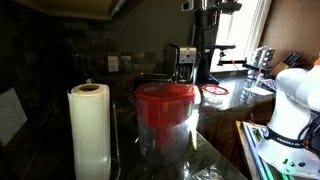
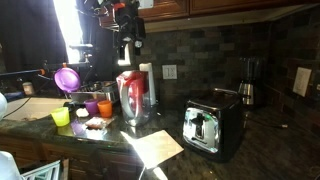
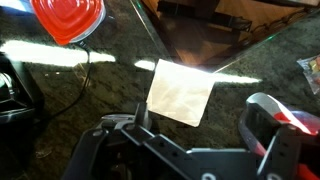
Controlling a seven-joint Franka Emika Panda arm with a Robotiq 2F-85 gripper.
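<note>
My gripper hangs high above the counter, its two fingers spread apart with only bare counter and paper showing between them in the wrist view. A flat, pale square of paper or cloth (image 3: 180,92) lies on the dark counter below. At the right edge of that view is part of the red-lidded clear pitcher (image 3: 290,125); it stands upright in the first exterior view (image 1: 165,125). The black and chrome toaster (image 2: 212,125) stands on the counter, away from the gripper. A container with a red lid (image 3: 70,18) sits at the wrist view's upper left.
A paper towel roll (image 1: 90,130) stands left of the pitcher in the first exterior view. Several coloured cups, including a yellow one (image 2: 61,116), stand at the second exterior view's left. A blender (image 2: 248,82) stands behind the toaster. Clear counter surrounds the paper.
</note>
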